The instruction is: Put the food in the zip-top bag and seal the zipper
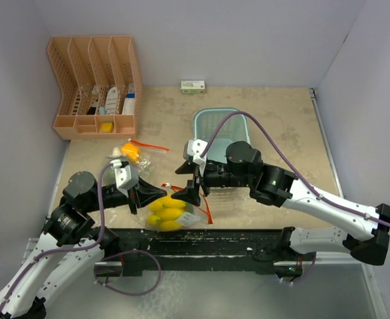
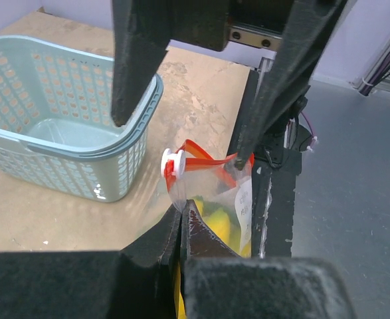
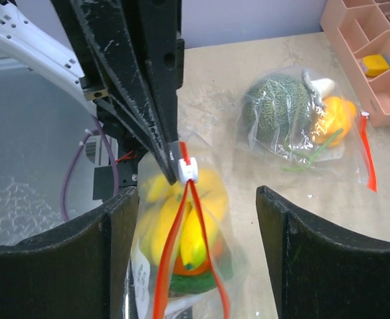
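The clear zip bag with its red zipper (image 1: 210, 211) lies at the table's front, holding several yellow foods (image 1: 170, 214); orange and green pieces also show inside in the right wrist view. My left gripper is shut at the bag's mouth, its fingertips pinching clear film beside the white slider (image 2: 173, 163). Facing it, my right gripper stands open with nothing between its fingers touching them visibly. The zipper (image 3: 201, 226) runs toward the right wrist camera through that gap. In the left wrist view, right fingers (image 2: 264, 100) straddle the bag's top.
Another filled clear bag (image 3: 294, 116) with orange and green food lies farther back. A pale blue basket (image 1: 201, 126) stands behind my right arm. The peach divided organizer (image 1: 62, 126) is at the back left, and a small box (image 1: 193, 87) at the back. Right-hand table is open.
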